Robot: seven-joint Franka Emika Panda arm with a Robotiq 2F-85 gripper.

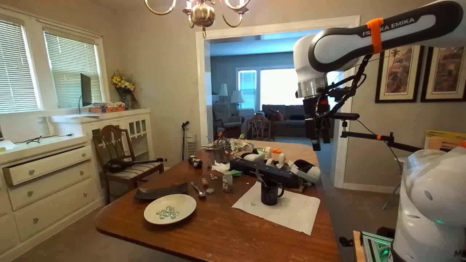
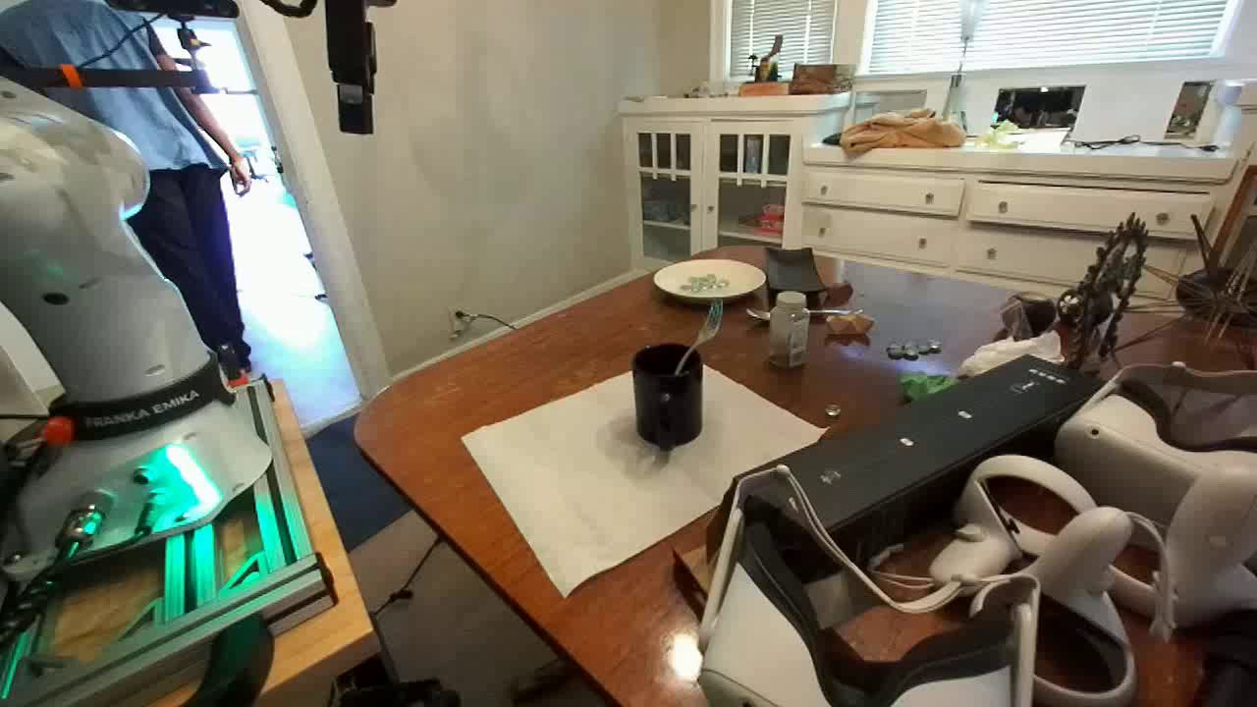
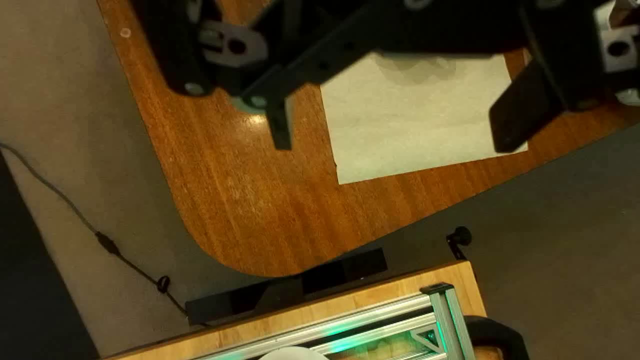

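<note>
My gripper is high above the table, near its robot-side edge; in the wrist view its two dark fingers stand wide apart with nothing between them. Exterior view 1 shows the gripper (image 1: 321, 146) well above and to the right of the black mug (image 1: 269, 193). Upright on a white paper sheet (image 2: 536, 471), the mug (image 2: 668, 407) has a fork (image 2: 707, 330) leaning out of it. A cream plate (image 1: 150, 214) holds several clear glass pieces (image 1: 168, 212). In the wrist view the paper (image 3: 414, 126) is partly covered by the gripper, and the mug cannot be made out.
A long black box (image 2: 913, 442) and white headsets (image 2: 872, 660) crowd one side of the table. A small jar (image 2: 789, 330), a spoon (image 1: 197, 189) and a dark tray (image 1: 161, 192) lie near the plate. A person (image 2: 177, 153) stands behind the arm.
</note>
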